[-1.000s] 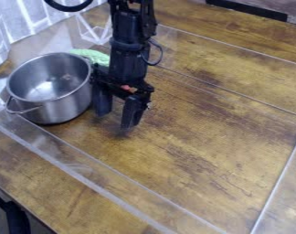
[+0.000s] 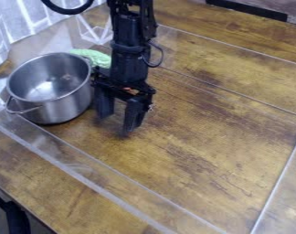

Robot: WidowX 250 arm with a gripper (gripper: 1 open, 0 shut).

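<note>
My gripper (image 2: 123, 110) hangs low over the wooden table at the centre-left, at the end of the black arm. Its dark fingers point down just right of a steel pot (image 2: 47, 87) that stands on the table at the left. The two dark fingers are apart, with nothing between them. A green item (image 2: 89, 58) lies behind the pot, partly hidden by it and the arm.
The wooden table (image 2: 217, 137) is clear to the right and in front. Clear plastic edging runs along the left and right sides. A dark edge (image 2: 254, 9) borders the back right.
The arm has shifted very slightly at the gripper, which stays beside the pot. The pot appears unmoved.
</note>
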